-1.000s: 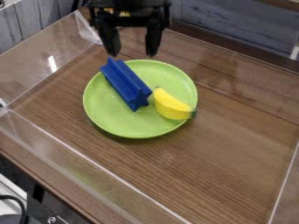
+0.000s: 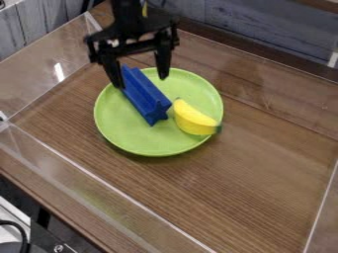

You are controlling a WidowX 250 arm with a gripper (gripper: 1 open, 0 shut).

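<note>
A green plate [image 2: 141,140] sits in the middle of the wooden surface, holding a long blue block [image 2: 142,93] lying diagonally on its left and a yellow banana-like piece [image 2: 195,119] on its right. My black gripper [image 2: 136,61] hangs over the plate's back edge, open, with its fingers spread on either side above the blue block's back end.
The wooden surface [image 2: 251,188] is clear to the right and in front of the plate. Pale walls border the left and back, and a black cable [image 2: 14,237] is at the bottom left corner.
My gripper has come forward and down from the back, toward the blue block's back end. The plate and the things on it look unmoved.
</note>
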